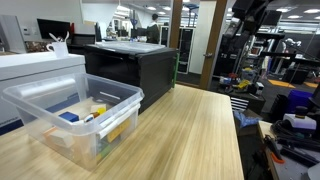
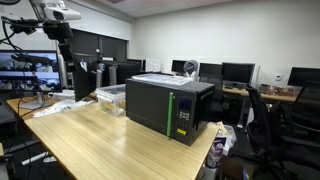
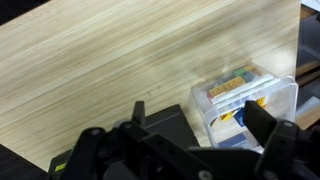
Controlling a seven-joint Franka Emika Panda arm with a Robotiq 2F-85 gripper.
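Note:
My gripper is high above the table, its two dark fingers spread wide with only background between them. In exterior view 2 the arm reaches in from the upper left, well clear of the table. A clear plastic bin stands on the wooden table, holding several small items, among them a blue piece and a yellow one. From the wrist view the bin lies at the lower right, partly hidden behind a finger. A black microwave with a green strip sits beside it.
The wooden table has a broad bare stretch in front of the microwave and bin. A keyboard-like flat object lies on top of the microwave. Chairs, desks and monitors stand behind, off the table.

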